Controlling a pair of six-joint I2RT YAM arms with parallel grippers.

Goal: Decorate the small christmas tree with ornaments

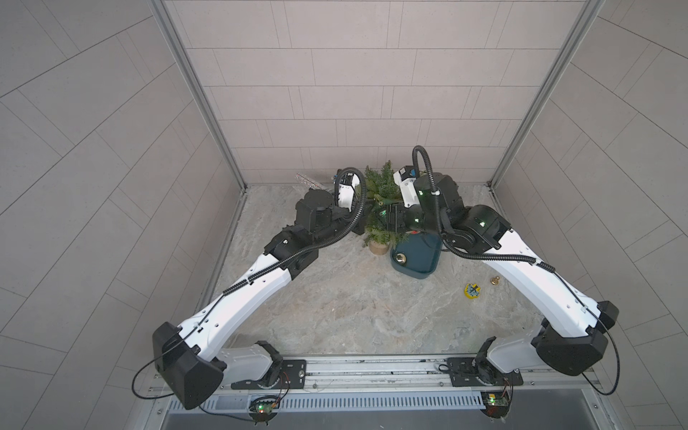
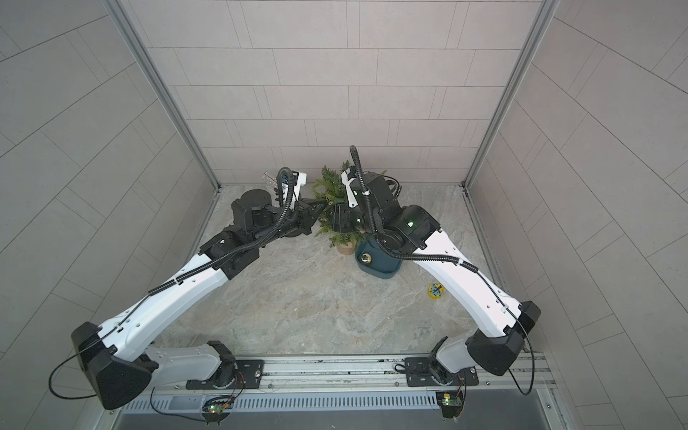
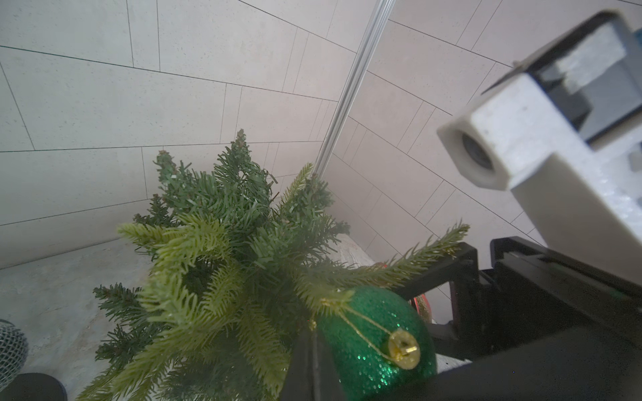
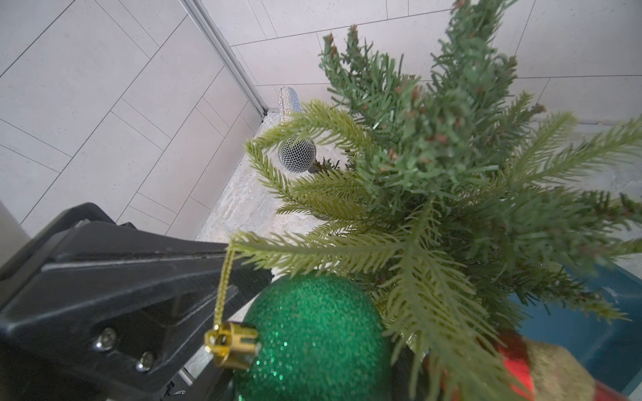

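The small green Christmas tree (image 1: 385,187) stands at the back middle in a tan pot (image 1: 378,247). A glittery green ball (image 4: 314,334) is held in my right gripper at a branch tip, its gold string (image 4: 224,284) reaching up to the needles there. Beside that tip is my left gripper, shut, its fingertips close to the string; whether they pinch any of it is unclear. My right gripper (image 1: 387,217) is at the tree's right side, its fingers (image 3: 444,267) gripping the ball between them. In the right wrist view the ball hides most of those fingers.
A blue tray (image 1: 424,265) with a gold ornament (image 1: 400,258) sits right of the pot. A red and gold ornament (image 4: 535,367) shows below the branches. Further right lie a yellow ornament (image 1: 471,290) and a small gold piece (image 1: 495,280). The front left table is clear.
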